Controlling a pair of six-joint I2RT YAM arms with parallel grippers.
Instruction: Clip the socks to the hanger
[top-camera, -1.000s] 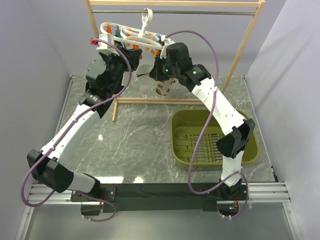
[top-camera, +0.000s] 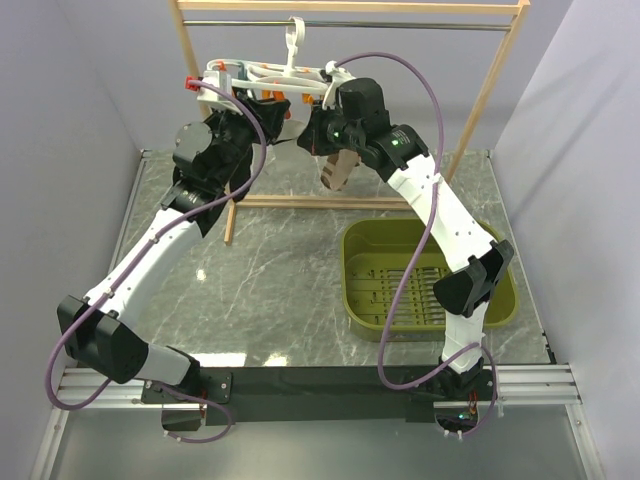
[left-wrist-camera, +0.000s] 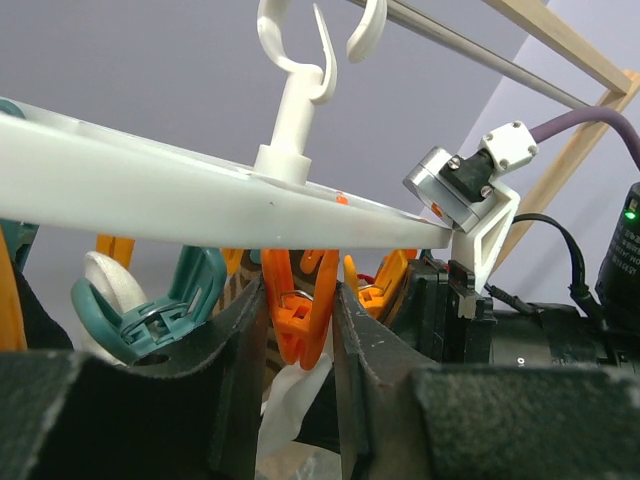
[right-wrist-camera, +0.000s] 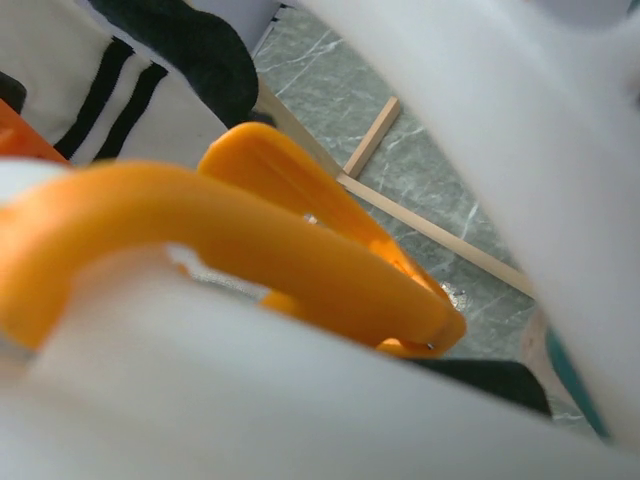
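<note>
The white clip hanger (top-camera: 280, 78) hangs by its hook from the metal rail. My left gripper is shut on an orange clip (left-wrist-camera: 305, 335) below the hanger's front bar, a finger on either side of it. A white sock (left-wrist-camera: 290, 405) hangs just under that clip. My right gripper (top-camera: 308, 138) is at the hanger's right end, shut, with nothing visible between its fingers. A brown-striped sock (top-camera: 340, 170) hangs behind it. A white sock with black stripes (right-wrist-camera: 110, 100) and a yellow-orange clip (right-wrist-camera: 290, 250) appear in the right wrist view.
A teal clip (left-wrist-camera: 165, 310) sits left of the gripped one. The wooden stand's base bar (top-camera: 320, 201) crosses the floor behind. An olive basket (top-camera: 358, 300) with a slotted bottom stands at right, apparently empty. The marble surface at front left is clear.
The hanger has swung and turned slightly, its left end now lower in the top view. Both grippers shifted a little with it. The striped sock has swayed. Neither gripper visibly opened.
</note>
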